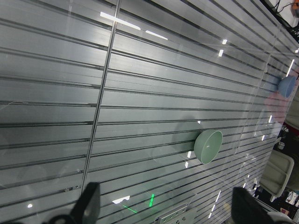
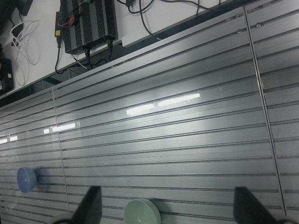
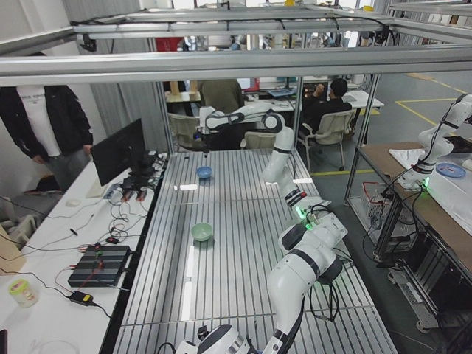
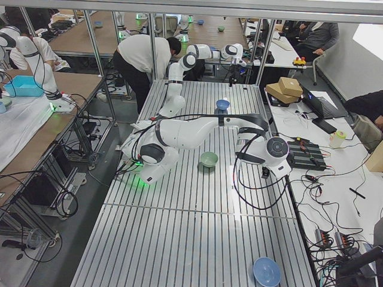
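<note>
A green bowl [image 3: 202, 231] [image 4: 209, 159] sits mid-table, and a blue bowl [image 3: 204, 172] [image 4: 222, 104] stands farther back. Another blue bowl [image 4: 266, 272] is at the near right in the camera right view. In the left wrist view, the green bowl [image 1: 208, 146] and a blue bowl [image 1: 286, 86] lie below my left gripper, whose fingers are wide apart and empty. My right gripper is also open above the table, with the green bowl [image 2: 142, 212] at the lower edge and a blue bowl [image 2: 26, 179] to the left.
The slatted metal table [image 3: 162, 295] is otherwise largely clear. A side desk [image 3: 44, 324] with monitor [image 3: 110, 151], power units and cables runs along its left edge. Metal frame bars cross overhead. A person [image 3: 44, 125] stands beside the desk.
</note>
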